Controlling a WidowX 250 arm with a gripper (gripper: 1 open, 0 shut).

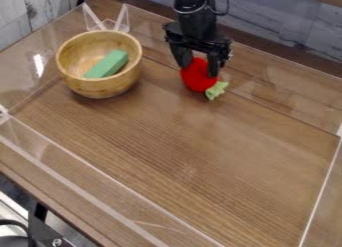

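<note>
My black gripper [198, 47] reaches down from the top centre, its fingers over a red round object [199, 78] with a pale green top [217, 91], like a strawberry or radish toy. The fingers stand around or just above the red object; whether they touch it is unclear.
A wooden bowl [75, 75] holding a green block [107, 64] sits at the upper left. The front and right of the wooden table [187, 171] are clear. A grey surface shows at the upper left corner.
</note>
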